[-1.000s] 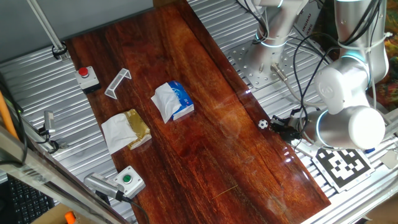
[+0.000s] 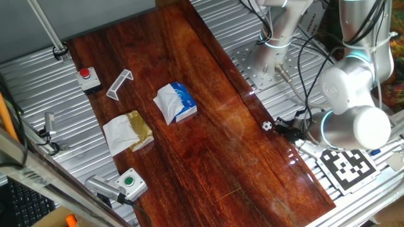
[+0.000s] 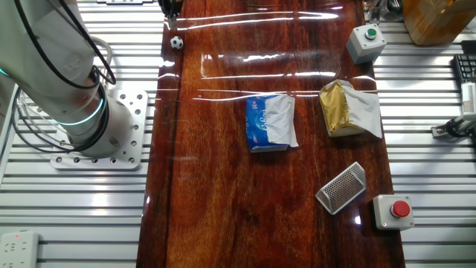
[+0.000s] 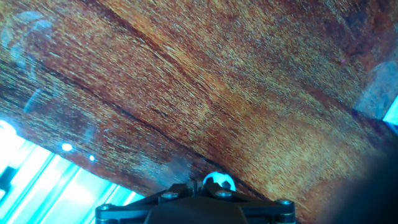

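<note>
A small black-and-white ball [image 2: 267, 125], patterned like a football, lies on the brown wooden table near the robot-side edge. Just beside it is my black gripper [image 2: 281, 129], low over that edge and pointing at the ball. In exterior view 2 the ball [image 3: 176, 42] sits a little beyond the fingertips [image 3: 172, 24]. From the wrist, my gripper looks shut, its fingers together with nothing visible between them. Part of the ball [image 4: 219, 180] shows past the right finger, its lower side hidden; whether they touch cannot be made out.
A blue tissue pack [image 2: 185, 104] rests mid-table, with a gold pack [image 2: 140, 128] farther across. A metal grater [image 3: 343, 188], a red-button box [image 3: 393, 212] and a green-button box [image 3: 366, 45] line the far side. Open wood lies between the ball and the packs.
</note>
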